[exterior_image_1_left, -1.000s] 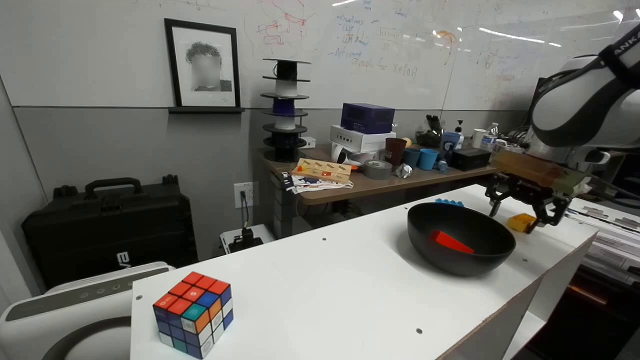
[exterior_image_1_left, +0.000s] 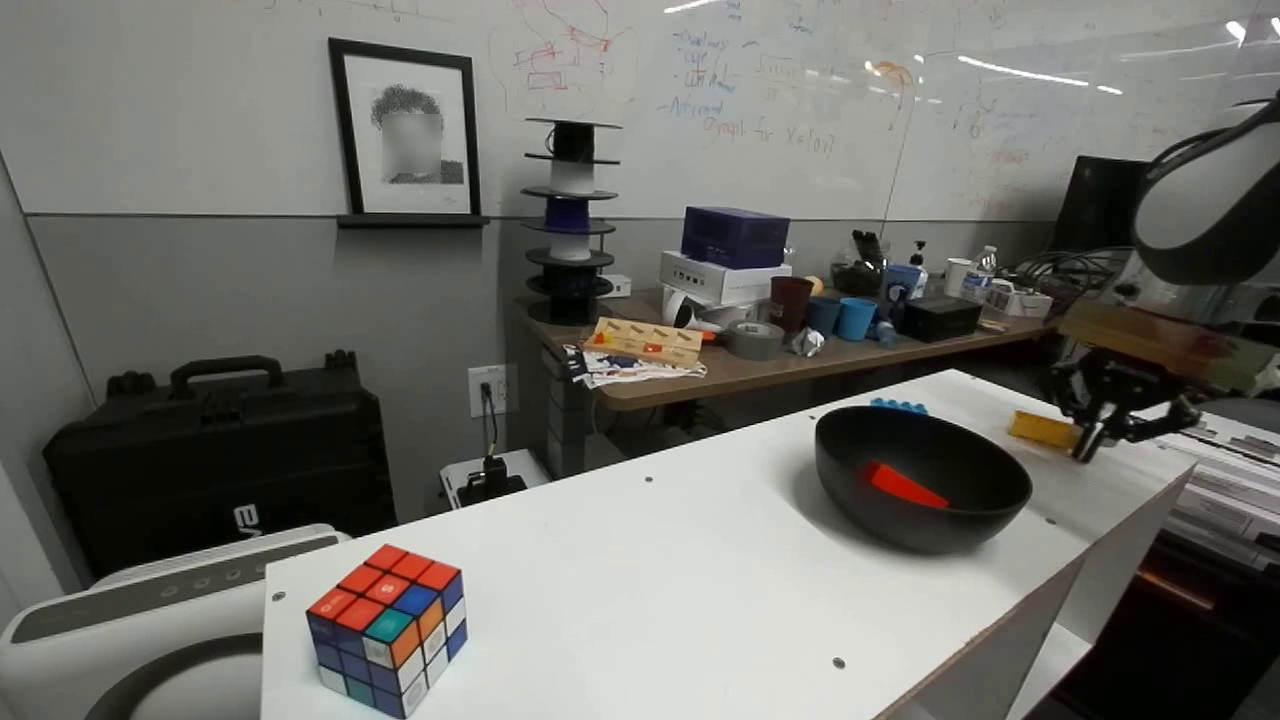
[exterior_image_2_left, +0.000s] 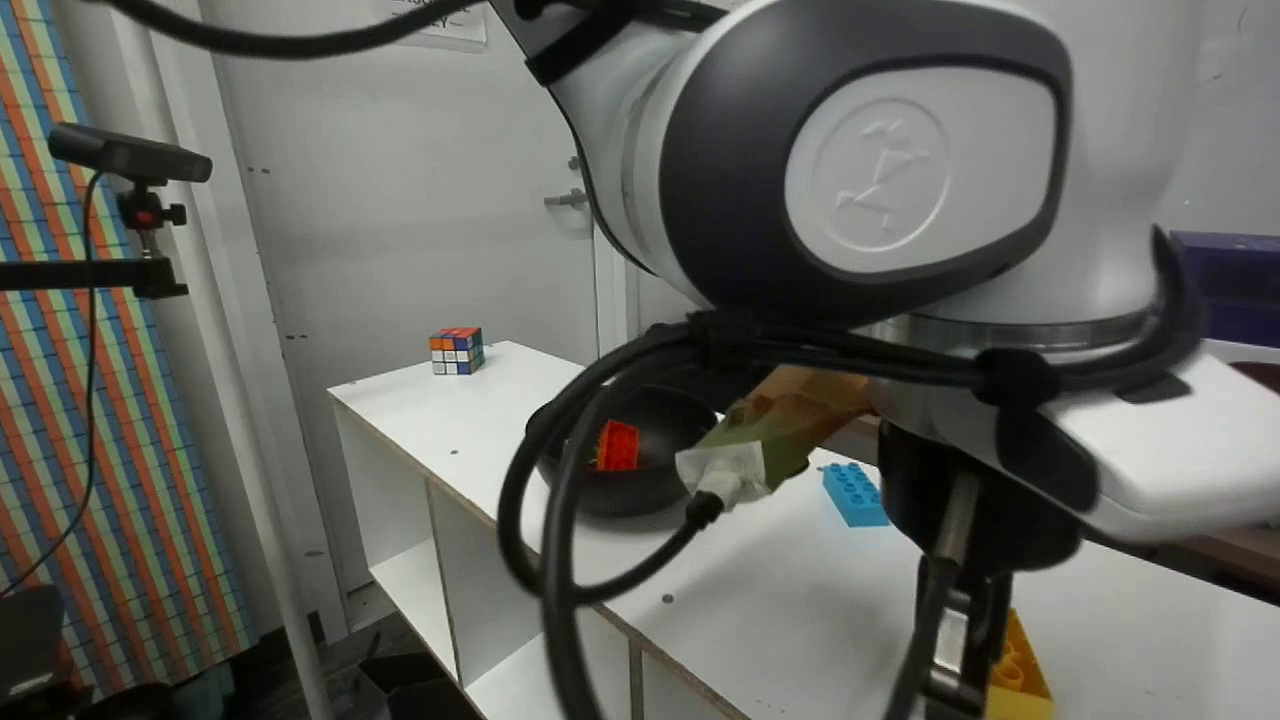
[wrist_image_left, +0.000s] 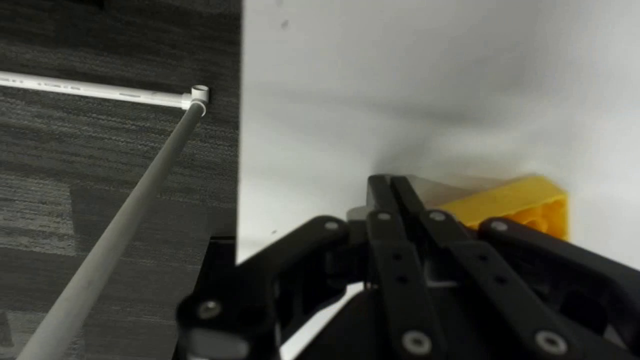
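Note:
My gripper is shut low over the white table, its two fingertips side by side. Nothing shows between them. A hollow yellow toy block (wrist_image_left: 510, 199) lies tilted just right of the fingers in the wrist view; its near end is hidden behind them. In exterior view 1 the yellow block (exterior_image_1_left: 1041, 430) is left of the fingertips. A black bowl (exterior_image_1_left: 924, 528) holds a red block (exterior_image_1_left: 906, 485). Beyond it sits a blue studded block (exterior_image_2_left: 855, 494). In exterior view 2 the arm hides part of the gripper.
A Rubik's cube (exterior_image_1_left: 386, 629) stands at the far end of the white table (exterior_image_1_left: 624, 588). Between cube and bowl the surface is free. The table edge runs left of my gripper in the wrist view, with floor and a pole (wrist_image_left: 114, 240) below.
The gripper has gone from wide open to shut and moved right in exterior view 1. Its fingers missed the yellow block as they closed, and the block is still on the table beside them. The yellow block has turned slightly and now shows a longer side. Bowl and cube are unmoved.

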